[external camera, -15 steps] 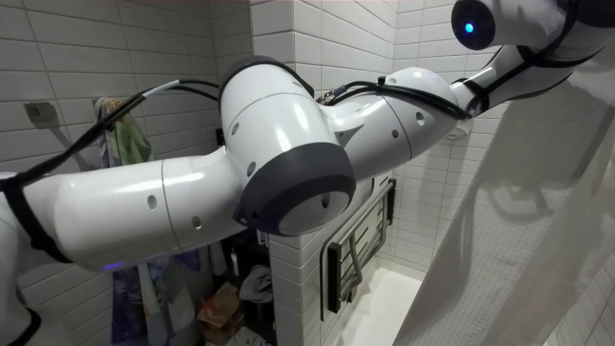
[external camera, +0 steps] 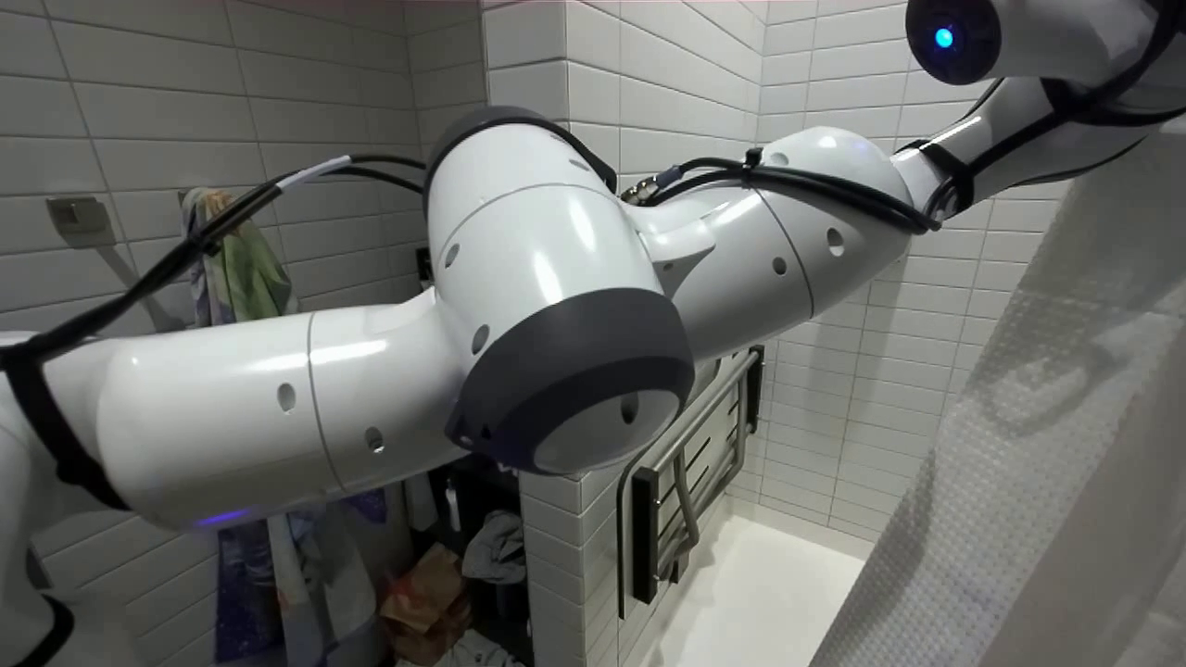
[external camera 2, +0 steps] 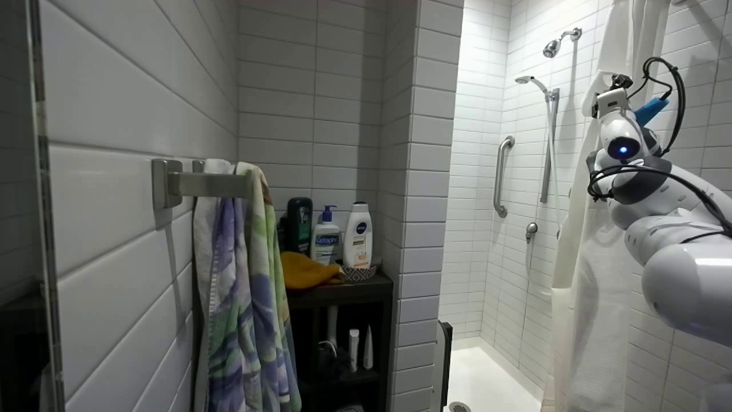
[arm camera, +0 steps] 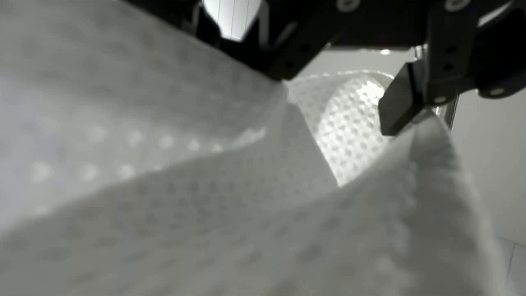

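A white, waffle-textured shower curtain (arm camera: 207, 232) fills most of the wrist view, in loose folds close beneath my gripper. The fingers stand apart, with a bright part of the curtain showing through the gap. Curtain cloth reaches up to both fingertips; whether it touches them, I cannot tell. In exterior view 2 the curtain (external camera 2: 590, 302) hangs at the right, with the end of my arm in front of its upper part. In exterior view 1 the curtain (external camera: 1001, 445) slants down at the right, and my gripper is outside the picture.
The shower floor (external camera: 750, 578) is clear. A folded rail seat (external camera: 689, 478) is fixed on the partition wall. In exterior view 2, towels (external camera 2: 250, 288) hang on a bar at the left, and a dark shelf (external camera 2: 343, 295) carries several bottles.
In exterior view 1 my forearm has shifted to the right and slightly up. The curtain's left edge has moved right, uncovering more of the shower floor and tiles.
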